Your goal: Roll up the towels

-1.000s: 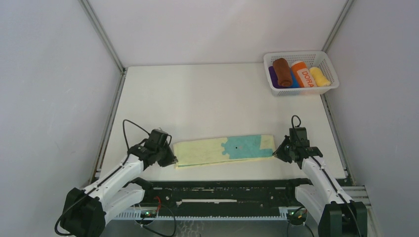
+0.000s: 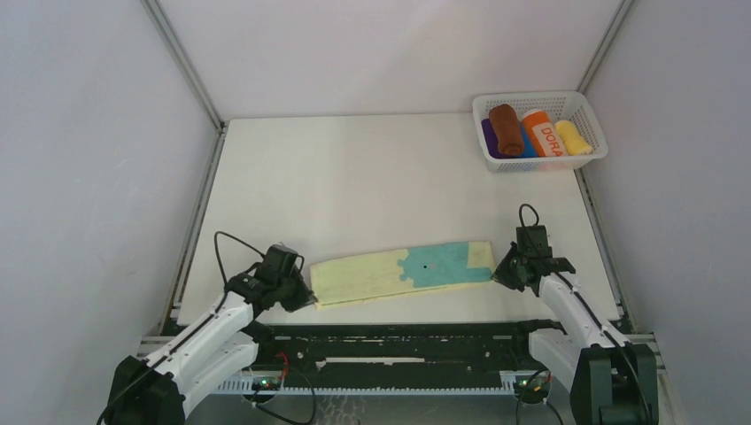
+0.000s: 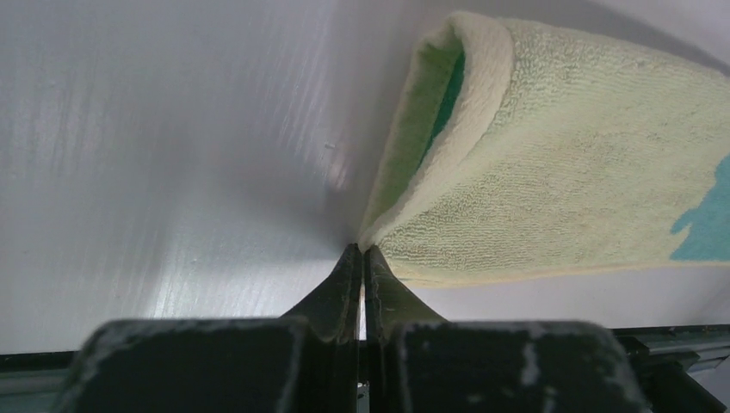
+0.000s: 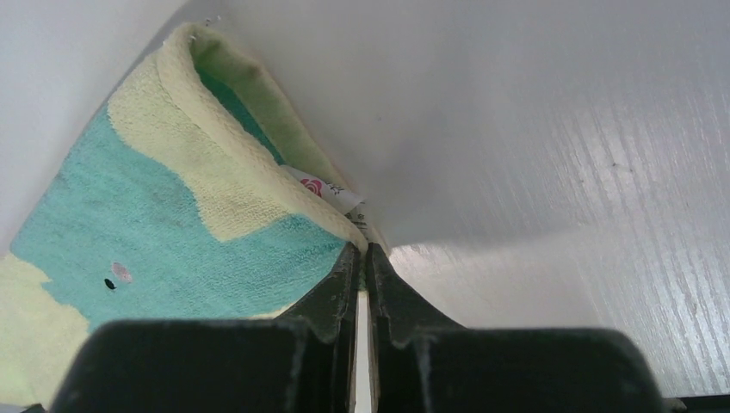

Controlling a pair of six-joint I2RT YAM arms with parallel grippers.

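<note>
A folded towel (image 2: 363, 275), pale yellow with a teal patch, lies lengthwise near the table's front edge. My left gripper (image 2: 313, 299) is at its near left corner. In the left wrist view, those closed fingers (image 3: 346, 288) meet the corner where the layers come together; no cloth clearly shows between them. At the near right corner, my right gripper (image 2: 496, 280) is shut on the towel's edge. The right wrist view shows the towel (image 4: 215, 267) drawn together at the fingertips, its layers gaping farther back around a white label (image 4: 331, 189).
A white basket (image 2: 540, 164) stands at the back right, holding a brown roll (image 2: 506, 130), an orange-and-white roll (image 2: 543, 135), a yellow roll (image 2: 574, 139) and other cloth. The table's middle and back left are bare.
My left gripper has come slightly toward the front edge, and the towel's upper layer on that side now lies nearer the front, covering the teal strip. The right gripper has barely shifted.
</note>
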